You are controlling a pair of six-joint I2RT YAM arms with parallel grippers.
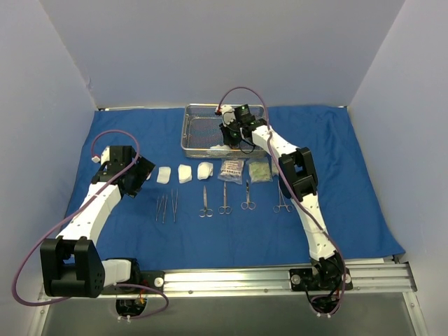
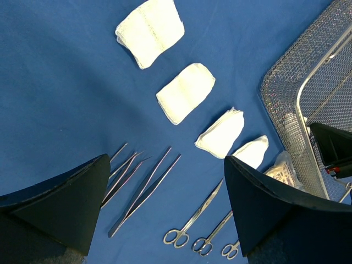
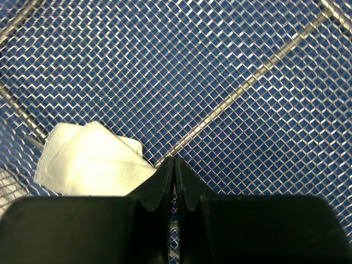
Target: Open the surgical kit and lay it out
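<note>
The metal mesh tray point(image 1: 196, 129) sits at the back middle of the blue drape. Inside it my right gripper is shut, its tips beside a folded white gauze point(image 3: 91, 157); nothing clearly shows between the fingers. My left gripper hangs open over the left of the drape, empty. Below it lie gauze pads point(image 2: 185, 92) in a row, tweezers point(image 2: 142, 195) and scissors point(image 2: 192, 220). Two bagged packs, one pale point(image 1: 231, 171), one greenish point(image 1: 260, 171), lie in front of the tray. A clamp point(image 1: 282, 206) lies at the row's right end.
The drape's front edge and far right are clear. Walls surround the back and sides; a metal rail point(image 1: 224, 277) runs along the front. The right arm reaches across the drape's right side into the tray.
</note>
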